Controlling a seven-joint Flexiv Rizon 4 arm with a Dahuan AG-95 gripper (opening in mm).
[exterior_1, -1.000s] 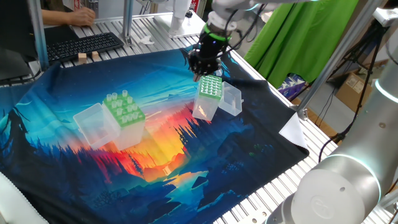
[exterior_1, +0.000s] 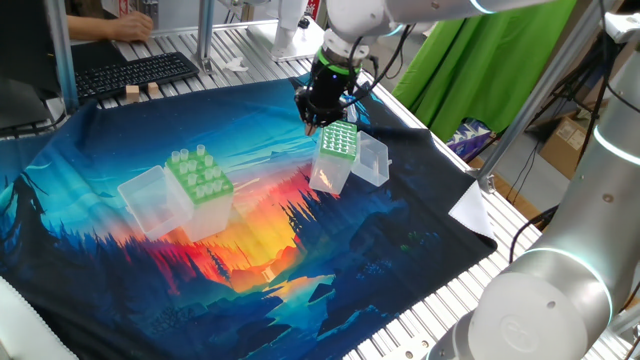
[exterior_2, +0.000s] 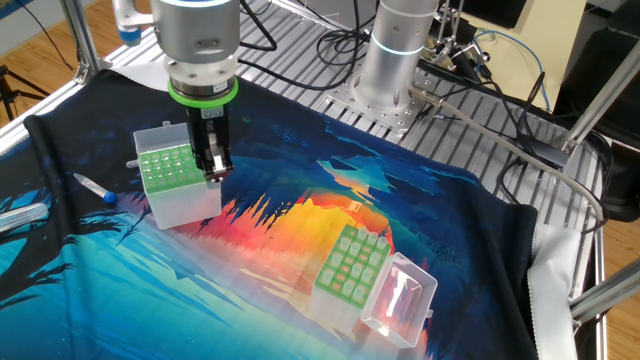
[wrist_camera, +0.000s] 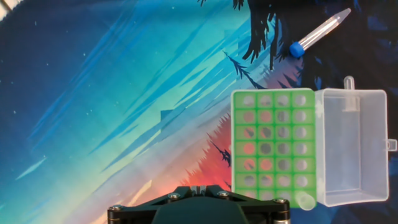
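Note:
A translucent box with a green grid rack (exterior_1: 340, 140) stands with its clear lid (exterior_1: 373, 160) folded open. Seen from the wrist, this rack (wrist_camera: 266, 132) has mostly empty holes, and a clear round cap or tube top (wrist_camera: 305, 200) shows at its lower right corner. My gripper (exterior_2: 218, 177) points down beside the box's rack (exterior_2: 168, 166), at its edge. In the wrist view the gripper's (wrist_camera: 199, 189) fingertips meet at the bottom edge, and nothing shows between them. A blue-capped clear tube (wrist_camera: 320, 32) lies on the cloth past the box.
A second box with a green rack (exterior_2: 353, 262) holds several clear tubes, its lid (exterior_2: 400, 300) open. Another clear tube-like object (exterior_2: 22, 216) lies at the left edge. Printed cloth covers the table; its middle is free. A keyboard (exterior_1: 135, 74) and a person's hand (exterior_1: 130, 27) are at the back.
The arm has shifted slightly left and down in exterior view 1 over the last second. Both boxes stay where they were.

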